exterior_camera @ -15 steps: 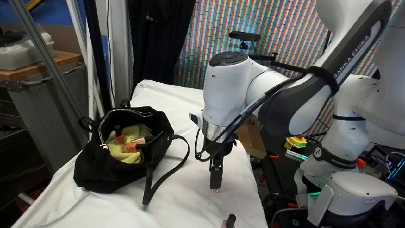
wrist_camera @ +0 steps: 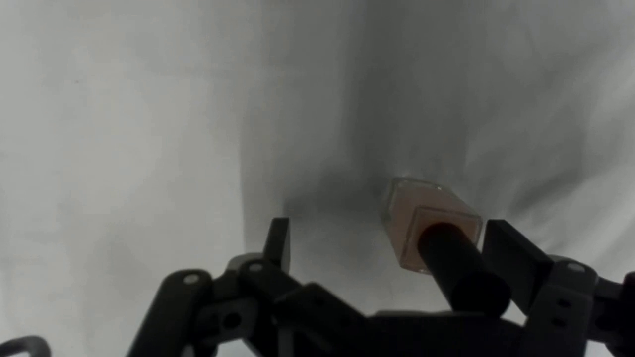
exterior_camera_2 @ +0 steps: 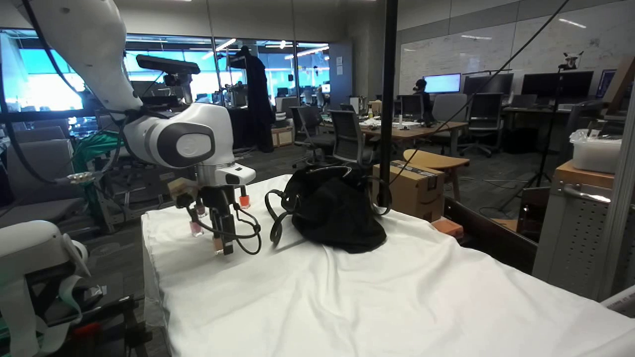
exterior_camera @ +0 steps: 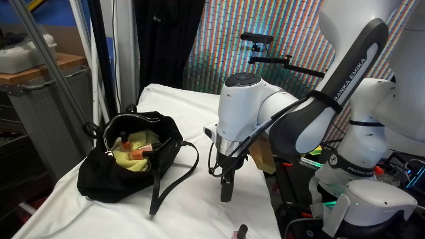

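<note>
My gripper is open, low over the white-covered table. A pale pink nail polish bottle [wrist_camera: 408,226] with a black cap stands between its fingers in the wrist view, much closer to the right finger than the left; whether they touch I cannot tell. In exterior view 2 this bottle shows beside the lowered gripper [exterior_camera_2: 223,247]. Exterior view 1 shows the gripper [exterior_camera: 227,195] edge-on, with its fingers hiding that bottle. The open black bag [exterior_camera: 119,185] holds a yellow cloth [exterior_camera: 137,164] with an orange bottle [exterior_camera: 126,142] and others on it.
Another pink bottle [exterior_camera: 239,233] stands at the lower edge of exterior view 1. Exterior view 2 shows a pink bottle [exterior_camera_2: 196,228] and an orange bottle [exterior_camera_2: 244,201] near the gripper. A bag strap [exterior_camera: 175,183] lies between bag and gripper. Bare cloth [exterior_camera_2: 369,297] covers much of the table.
The arm has come down, its wrist shifting slightly right in exterior view 1, and the fingertips sit a little lower. The bag and its contents have not moved.
</note>
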